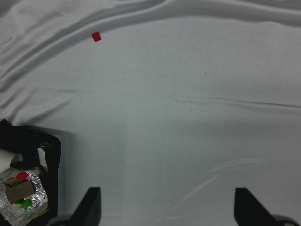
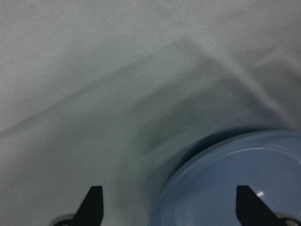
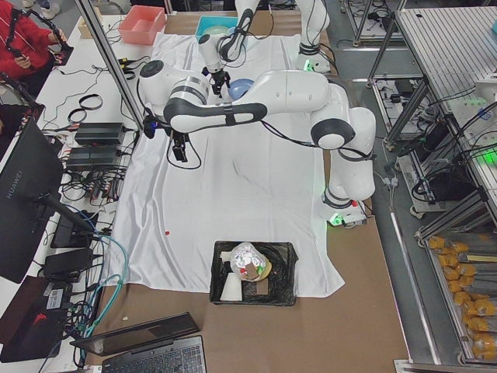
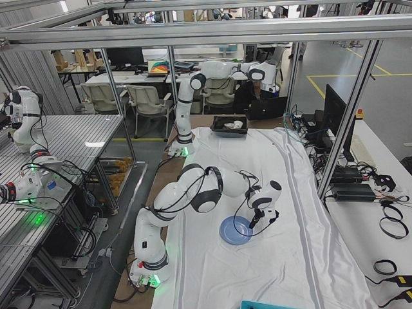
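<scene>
My left gripper is open above the white cloth, out of reach of a black-lined bin (image 3: 287, 287) that holds a foil bundle (image 3: 247, 256) with bits of red, green and brown, and a white item. A small red piece (image 1: 96, 36) lies on the cloth. My right gripper is open over the near rim of a blue round plate (image 2: 263, 174) at the other end of the table; the plate's right part runs out of the right wrist view.
A teal container (image 4: 270, 305) and a pink bin (image 3: 142, 23) stand at the far end in the left camera view. A laptop (image 3: 155, 357) sits beyond the black bin. Monitors and cables line one side. The middle of the cloth is clear.
</scene>
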